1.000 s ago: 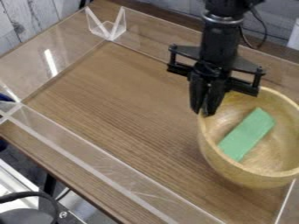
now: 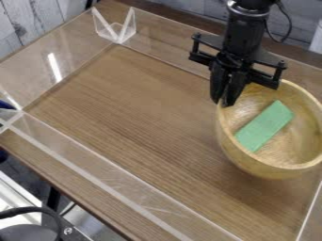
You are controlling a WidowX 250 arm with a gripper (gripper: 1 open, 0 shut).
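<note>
The black gripper [image 2: 227, 80] hangs at the upper right, its fingers over the near-left rim of a tilted wooden bowl [image 2: 289, 151]. It appears shut on that rim, though the fingertips are partly hidden. A green block [image 2: 265, 126] lies inside the bowl.
The wooden table [image 2: 120, 122] is clear across the middle and left. A clear plastic piece [image 2: 115, 25] sits near the back left edge. Part of a black robot fixture [image 2: 32, 226] shows at the bottom left.
The gripper and bowl have moved toward the back of the table, up in the view, and slightly right. The green block has moved with the bowl.
</note>
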